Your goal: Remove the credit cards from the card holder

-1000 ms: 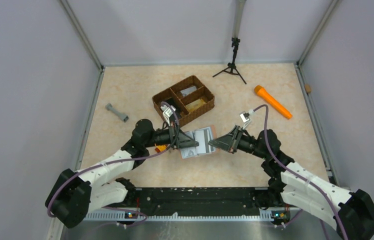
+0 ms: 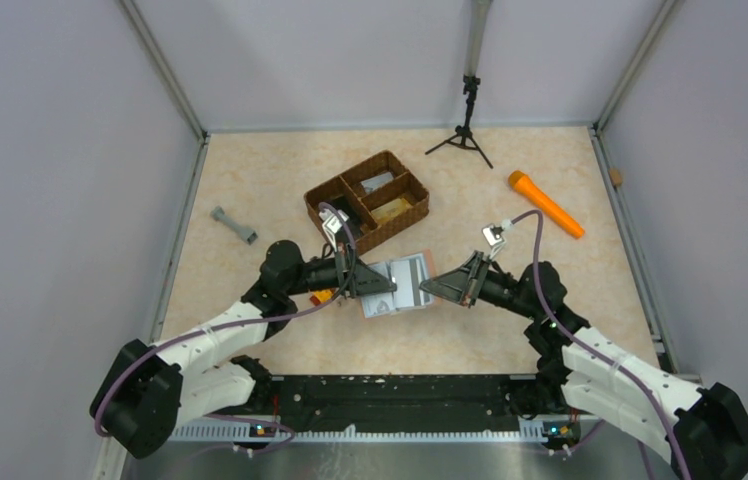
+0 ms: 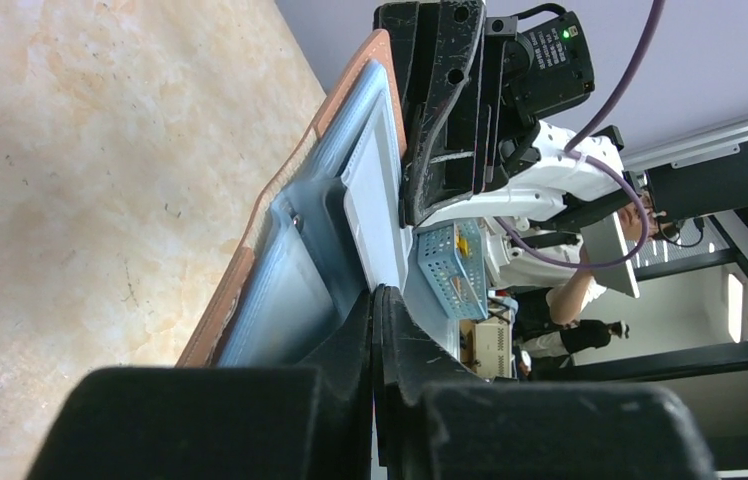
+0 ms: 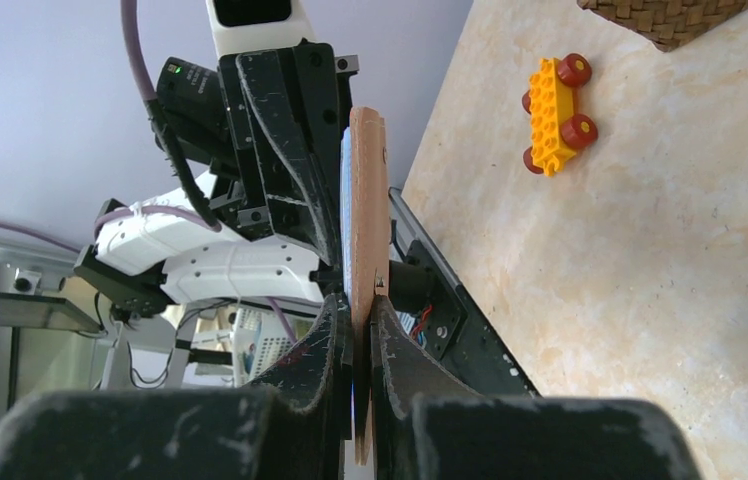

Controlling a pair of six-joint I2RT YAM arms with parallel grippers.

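Observation:
An open card holder, brown-edged with clear bluish sleeves (image 3: 280, 290), is held up over the table between my two arms. My right gripper is shut on the holder's brown edge (image 4: 368, 200). From the other side my left gripper reaches in, its fingers shut. A white card (image 3: 372, 200) stands out of a sleeve, and its lower end meets my left fingertips; whether it is pinched between them is unclear. Seen from above, the card (image 2: 406, 283) has a grey stripe and lies between my left gripper (image 2: 392, 286) and my right gripper (image 2: 424, 287).
Behind the arms stands a divided wicker basket (image 2: 361, 189) with things inside. A yellow toy car (image 4: 552, 115) is on the table near the left arm. Further out lie a grey wrench-like tool (image 2: 234, 225) and an orange microphone (image 2: 547, 204). The front right of the table is clear.
Over the last second the right gripper, with the holder, has shifted very slightly to the right. The left arm has drawn back a touch to the left.

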